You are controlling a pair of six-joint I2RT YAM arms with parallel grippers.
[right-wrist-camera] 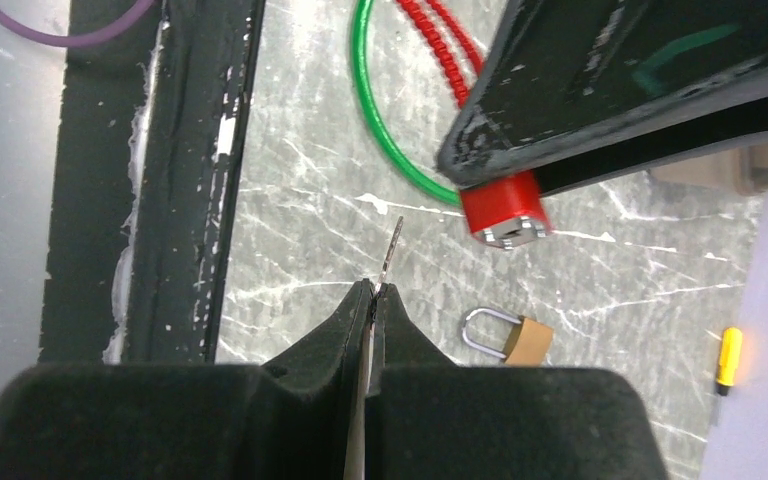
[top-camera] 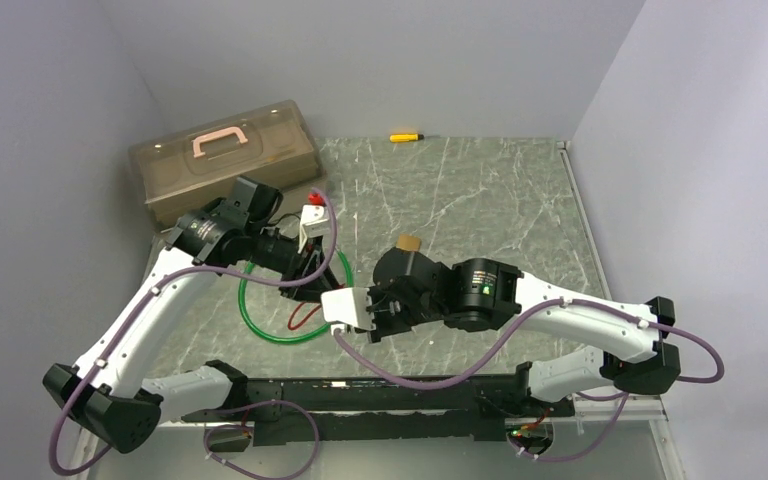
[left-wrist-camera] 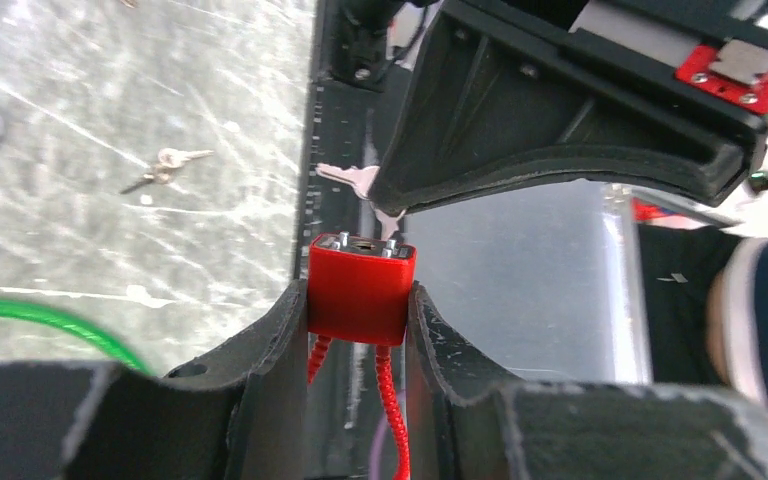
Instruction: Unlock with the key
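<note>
Both grippers meet over the middle of the bench. My left gripper grips a red lock body (left-wrist-camera: 358, 288) with a red cable, its metal end exposed in both wrist views. My right gripper is shut on a key, its thin blade (right-wrist-camera: 392, 250) pointing up toward the red lock, apart from it in the right wrist view; the left wrist view shows the key (left-wrist-camera: 358, 180) at that gripper's tip. A brass padlock (right-wrist-camera: 526, 342) lies on the bench. Loose keys (left-wrist-camera: 170, 166) lie there too.
A translucent toolbox (top-camera: 230, 160) stands back left, a yellow screwdriver (top-camera: 406, 137) at the back. A green cable loop (top-camera: 275, 338) lies under the left arm. The bench's back right is clear; walls border it.
</note>
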